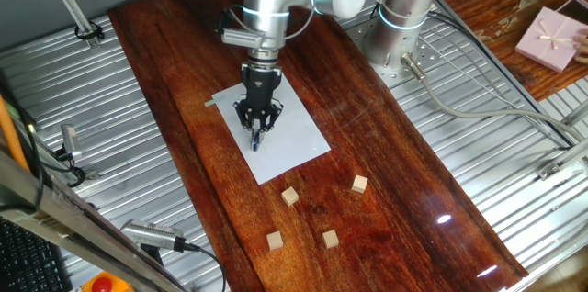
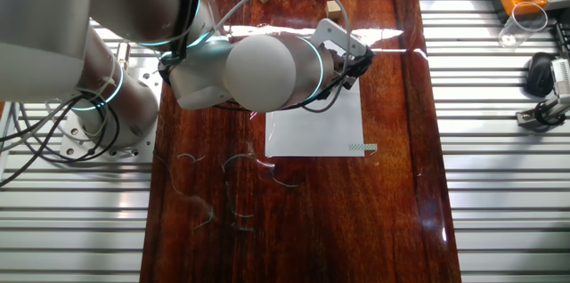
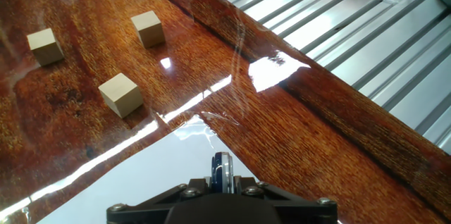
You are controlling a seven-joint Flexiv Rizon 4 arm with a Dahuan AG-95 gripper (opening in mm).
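My gripper (image 1: 255, 129) points down over the white sheet of paper (image 1: 296, 136), near the sheet's left edge. Its fingers look closed around a narrow dark-blue and silver piece (image 3: 222, 171), which sticks out past the fingertips in the wrist view. Whether this piece touches the paper is hard to tell. Apart from the gripper stand several small wooden cubes, among them a near one (image 3: 121, 95), one to its upper right (image 3: 147, 29) and one to the left (image 3: 45, 46). In exterior view 2 the arm covers most of the gripper.
The brown wooden table (image 1: 395, 209) has free room around the cubes. A short patterned strip (image 2: 362, 147) lies at one paper corner. Slatted metal surfaces (image 1: 101, 136) flank the table. Off to the far right, a hand is at a pink box (image 1: 551, 39).
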